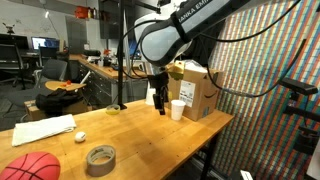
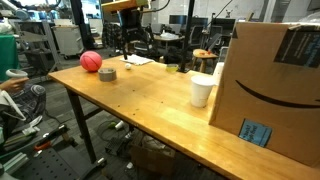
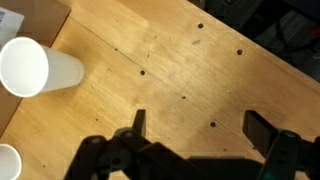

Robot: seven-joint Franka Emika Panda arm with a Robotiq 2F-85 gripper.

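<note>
My gripper (image 1: 160,104) hangs above the wooden table, pointing down, open with nothing between its fingers. In the wrist view bare table lies under the gripper, its dark fingers (image 3: 139,123) spread wide. A white cup (image 1: 177,110) stands upright on the table near the cardboard box (image 2: 265,85), to the right of the gripper in the first exterior view. The wrist view shows the white cup (image 3: 62,70) at the upper left, clear of the fingers. Another white round object (image 3: 8,161) is partly cut off at the left edge.
On the table (image 2: 135,90) lie a red ball (image 1: 30,167), a grey tape roll (image 1: 101,160), a small white ball (image 1: 80,137), a white cloth (image 1: 43,130) and a yellow bowl (image 1: 113,108). The table's middle is clear.
</note>
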